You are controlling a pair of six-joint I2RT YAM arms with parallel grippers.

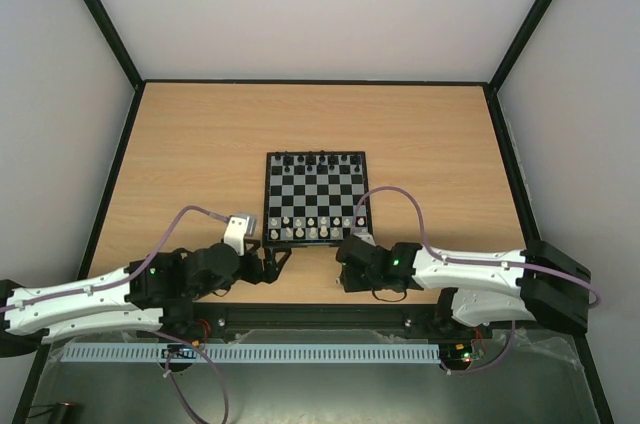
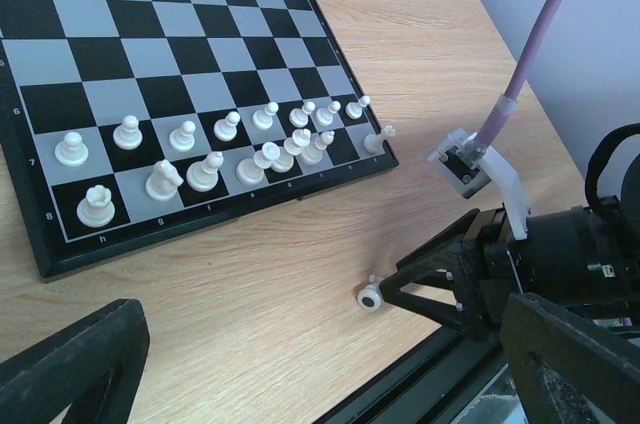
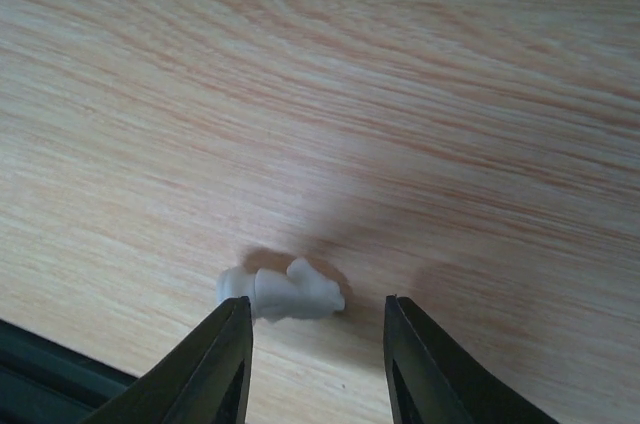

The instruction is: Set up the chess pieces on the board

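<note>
The chess board point(image 1: 316, 188) holds black pieces point(image 1: 310, 157) along its far side and two rows of white ones point(image 1: 310, 223) along its near side. In the left wrist view, the white outer row has a bare square just before its last piece point(image 2: 379, 140). A loose white piece point(image 3: 292, 291), knight-like, lies on its side on the table. My right gripper is just over it, part open; the piece shows beyond the fingertips, toward the left one, not clamped. My left gripper point(image 1: 285, 258) is open and empty at the board's near left corner.
Bare wooden table point(image 1: 420, 144) surrounds the board. A dark frame bar point(image 1: 320, 314) runs along the near table edge, close to the loose piece. Both grippers are near each other in front of the board.
</note>
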